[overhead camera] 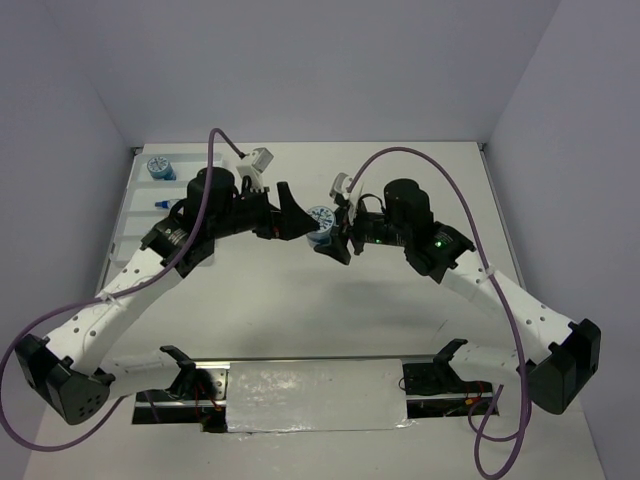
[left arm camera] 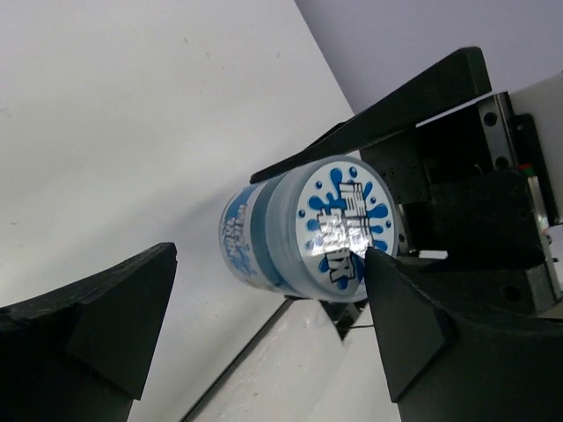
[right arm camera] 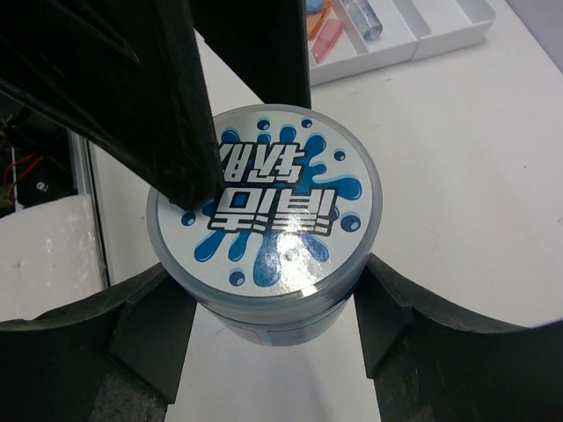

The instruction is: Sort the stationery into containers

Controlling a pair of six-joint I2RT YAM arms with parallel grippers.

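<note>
A blue-and-white round tub [overhead camera: 321, 226] with a splash-pattern lid is held up over the middle of the table between both grippers. My right gripper [overhead camera: 341, 236] has its fingers around the tub's body, as the right wrist view [right arm camera: 273, 338] shows. My left gripper [overhead camera: 298, 212] is open beside it, one dark finger over the lid in the right wrist view and the tub [left arm camera: 343, 224] between and beyond its fingertips in the left wrist view. The sectioned white container [overhead camera: 130, 225] at the left holds another tub [overhead camera: 161, 168], a blue-capped item and other small pieces, partly hidden by my left arm.
The white table [overhead camera: 340, 300] is clear around and below the grippers. Grey walls stand at the back and both sides. A metal edge runs along the table's front.
</note>
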